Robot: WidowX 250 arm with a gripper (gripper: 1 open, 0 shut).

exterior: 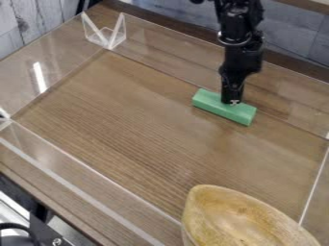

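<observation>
A green rectangular block (213, 104) lies on the wooden table at the centre right. The black gripper (233, 96) reaches down from the top of the view, its tip over the middle of the block or on it; whether it touches cannot be told. The gripper looks shut, with nothing visible held; the tip is small and dark.
A yellow bowl (229, 216) sits at the bottom right. A white wire-like object (106, 31) stands at the back left. The table (115, 144) is clear across the left and middle, with edges at the left and back.
</observation>
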